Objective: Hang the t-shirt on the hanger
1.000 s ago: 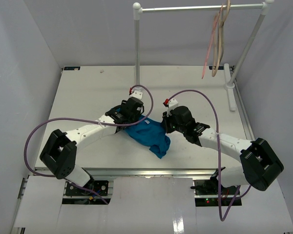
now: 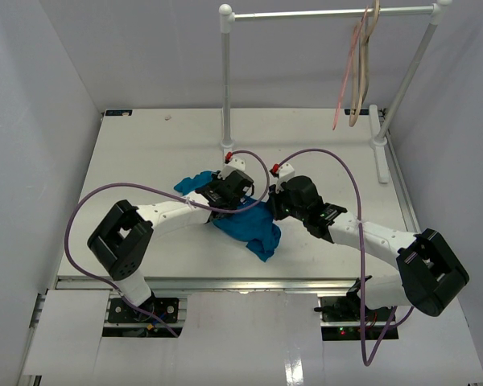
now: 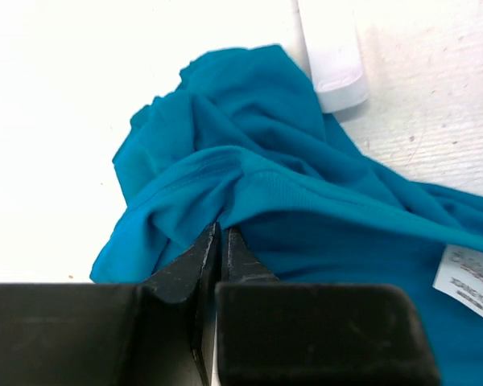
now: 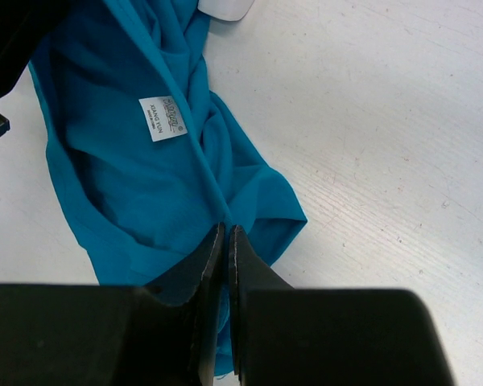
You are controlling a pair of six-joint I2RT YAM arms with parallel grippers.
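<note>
A teal t-shirt (image 2: 249, 229) lies crumpled on the white table, its white label (image 4: 163, 117) showing. My left gripper is shut on a folded edge of it at the upper-left part of the shirt. My right gripper is shut on the shirt's edge at its other end, to the right in the top view. Hangers (image 2: 358, 64) in beige and pink hang on the rack bar at the upper right, far from both grippers.
The white rack (image 2: 330, 13) stands at the back, its left foot reaching beside the shirt in the left wrist view. Bare table (image 2: 137, 149) lies at the back left and to the right of the shirt.
My left gripper has moved right and toward the front over the shirt, with its arm. The right arm is almost unchanged.
</note>
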